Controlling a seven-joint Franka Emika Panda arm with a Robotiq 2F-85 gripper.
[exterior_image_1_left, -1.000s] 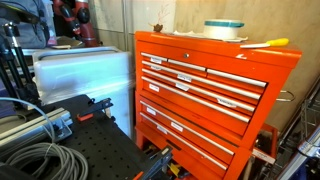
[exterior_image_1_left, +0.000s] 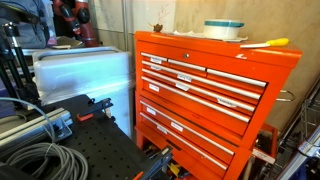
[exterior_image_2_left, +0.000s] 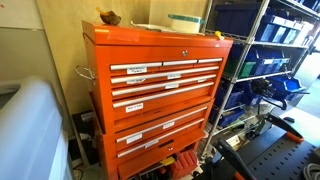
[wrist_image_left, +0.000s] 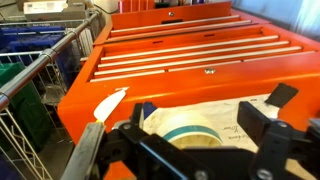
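In the wrist view my gripper stands open, its two dark fingers wide apart. Beyond and between them is a round white tub with a teal band (wrist_image_left: 192, 130), partly hidden by the gripper. Pale paper with handwriting (wrist_image_left: 232, 117) lies around the tub on the red tool chest (wrist_image_left: 190, 88). From exterior view 1, the tub (exterior_image_1_left: 222, 29) sits on top of the chest (exterior_image_1_left: 160, 45), with a yellow-handled tool (exterior_image_1_left: 265, 44) near the right end. The gripper cannot be made out in either exterior view.
Wire shelving with blue bins (exterior_image_2_left: 238, 55) stands beside the chest. A black perforated table (exterior_image_1_left: 95, 145) with coiled cable (exterior_image_1_left: 50, 160) is in front. A small brown object (exterior_image_2_left: 109, 18) rests on the chest top; its front drawers look shut.
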